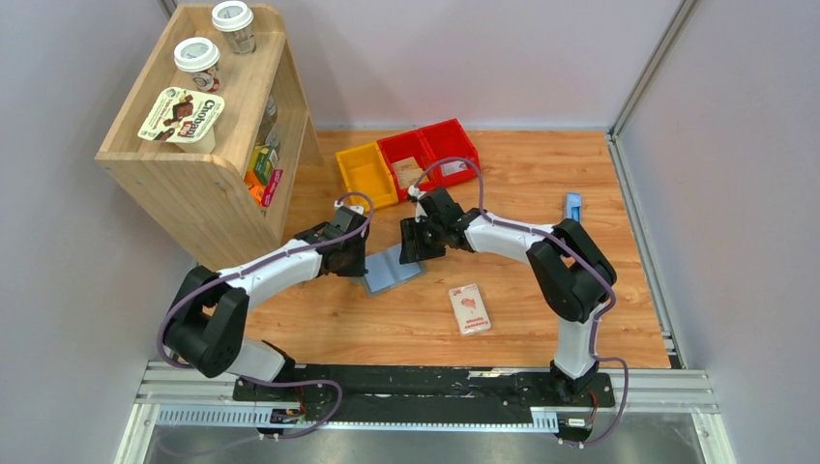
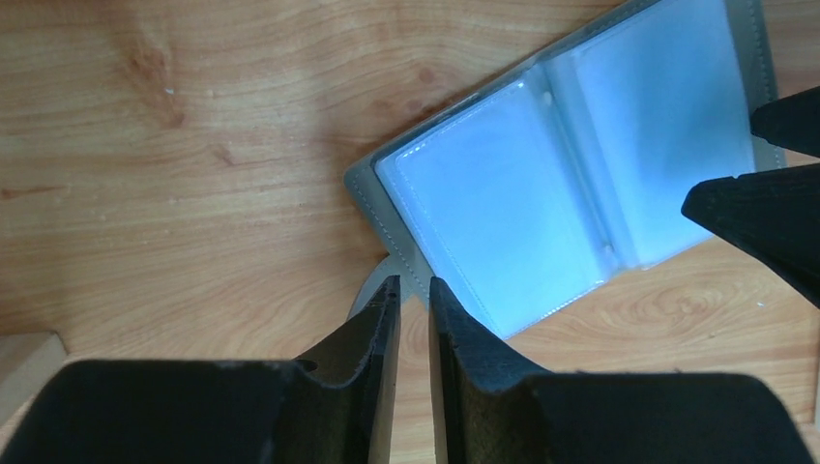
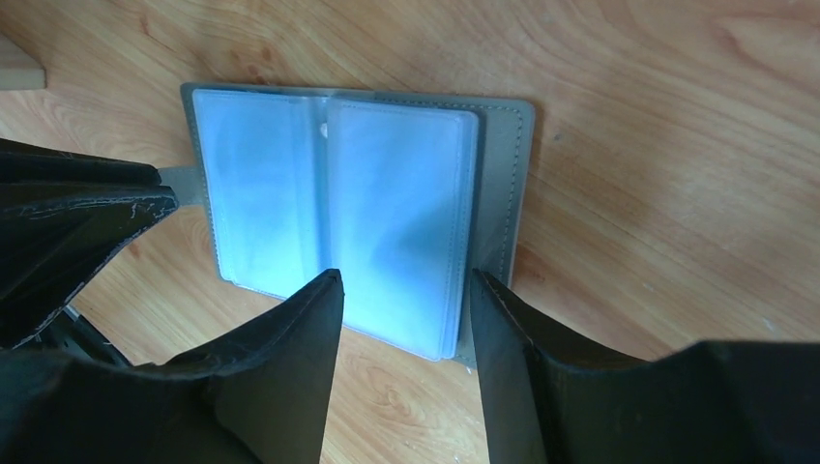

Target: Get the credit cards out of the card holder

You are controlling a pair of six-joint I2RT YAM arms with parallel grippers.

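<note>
The card holder (image 1: pixel 392 270) lies open and flat on the wooden table, its two blue-looking sleeves (image 3: pixel 401 213) facing up inside a grey stitched border. At its left edge a small grey tab (image 2: pixel 382 280) sticks out. My left gripper is close by that tab, part open, with a narrow gap between its fingers. At the opposite edge is my right gripper, open wider, one of its fingers (image 3: pixel 309 329) over the sleeve and the other past the border. Neither visibly grips anything.
Behind the holder are a yellow tray (image 1: pixel 366 172) and two red trays (image 1: pixel 453 145) with cards inside. A white card box (image 1: pixel 469 309) lies to the front right, a blue item (image 1: pixel 572 206) at far right. The wooden shelf (image 1: pixel 174 184) borders the left side.
</note>
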